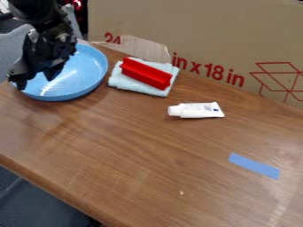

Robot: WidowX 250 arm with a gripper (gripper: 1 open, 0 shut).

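My black gripper (34, 69) reaches down from the top left over the left part of a blue plate (77, 82), its fingers open and low near the plate's surface; whether anything lies between them is hard to tell. Right of the plate, a red object (147, 73) rests on a folded pale cloth (124, 82). A white tube (197, 110) with a cap lies on the wooden table (154, 160) to the right.
A large cardboard box (231, 35) stands along the back. A strip of blue tape (253, 165) is on the table at the right. The middle and front of the table are clear.
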